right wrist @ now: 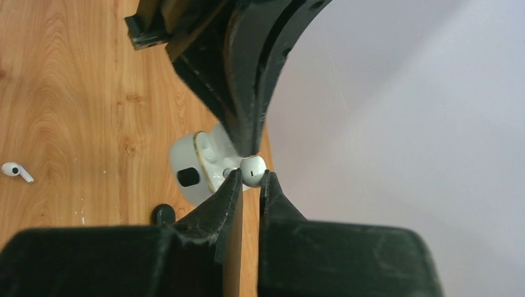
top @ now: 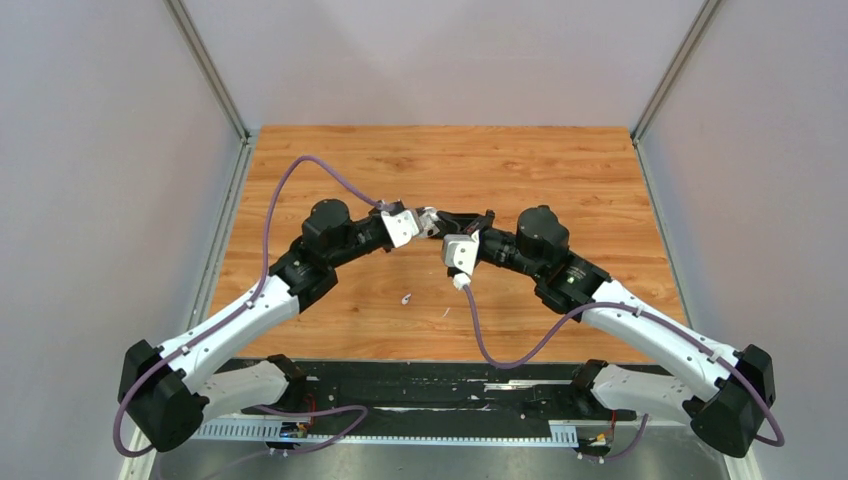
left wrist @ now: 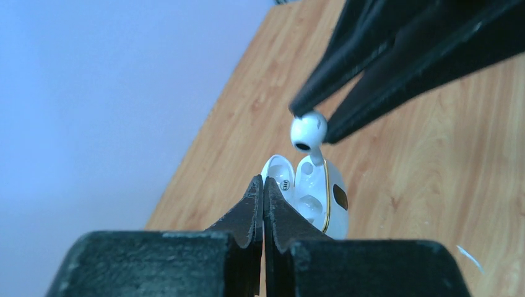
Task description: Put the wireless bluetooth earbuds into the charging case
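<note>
Pinched between the fingertips of my right gripper is a white earbud, its stem pointing down in the left wrist view. The white charging case (left wrist: pixel 317 197) stands open just below that earbud (left wrist: pixel 308 131), its hollows showing. Earbud and case appear to overlap in the left wrist view. My left gripper is shut, the case's edge held between its fingers, and its tips overlap the near side of the case in view. From the right wrist, the left fingers (right wrist: pixel 244 105) reach down close to the held earbud. Both grippers largely cover the case from above.
Another white earbud (top: pixel 406 298) lies loose on the wooden table (top: pixel 340 320), toward the front. A thin white sliver (top: pixel 446 312) is right of it. Beside the case sits a small black rounded object (right wrist: pixel 163 215). The two arms meet closely; the table's sides are clear.
</note>
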